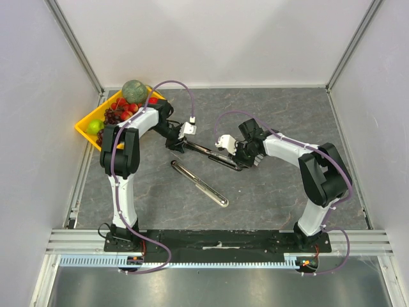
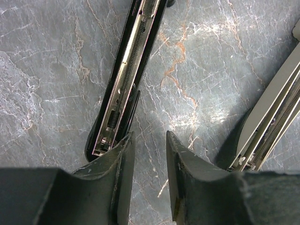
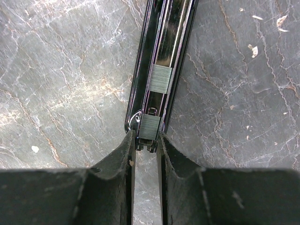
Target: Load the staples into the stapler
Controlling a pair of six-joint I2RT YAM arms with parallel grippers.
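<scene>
The opened black stapler [image 1: 214, 155] lies on the grey table between my arms, its metal channel with a spring showing in the left wrist view. My right gripper is shut at one end of it, with a grey staple strip [image 3: 150, 126] between its fingertips, in line with the channel. Another staple strip [image 3: 160, 78] sits farther along the channel. At the stapler's other end [image 2: 105, 138], my left gripper stands part open with nothing between its fingers; its left finger is close beside the stapler.
A second long stapler-like piece [image 1: 199, 183] with a pale body lies nearer the front. At the back left is a yellow basket [image 1: 82, 126] of fruit. The table's front and right areas are largely clear. A small light object [image 1: 258, 158] is partly hidden behind the right gripper.
</scene>
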